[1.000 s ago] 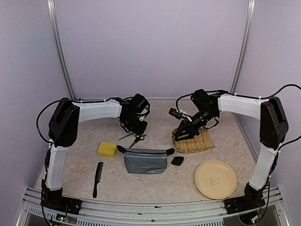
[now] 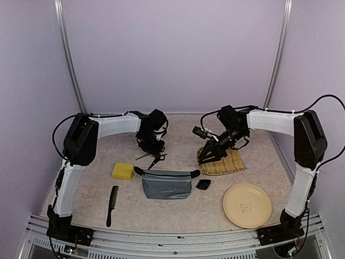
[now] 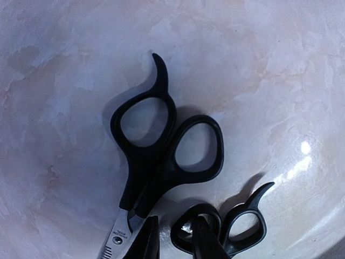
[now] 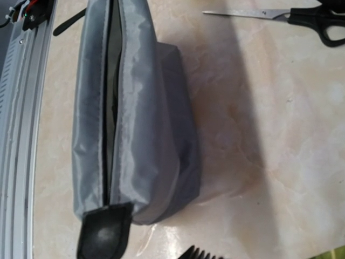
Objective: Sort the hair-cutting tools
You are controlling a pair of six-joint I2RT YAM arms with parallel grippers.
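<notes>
Two black-handled scissors lie on the marble table: thinning scissors point(image 3: 197, 175) and a smaller pair point(image 3: 257, 232). My left gripper hovers over their handles, fingers part open, with the smaller pair's loop under them. A grey zipped bag point(image 2: 166, 186) stands in front of them, its slot showing in the right wrist view. A black comb point(image 2: 112, 204) lies at the front left. My right gripper point(image 2: 207, 154) is over the woven tray point(image 2: 232, 164); its fingers are not visible in its wrist view.
A yellow sponge point(image 2: 122, 171) lies left of the bag, a small black item point(image 2: 203, 184) right of it, and a beige plate point(image 2: 247, 205) at the front right. The table's middle front is clear.
My left arm has shifted slightly since a second ago. My right arm has moved very little; the objects look unchanged.
</notes>
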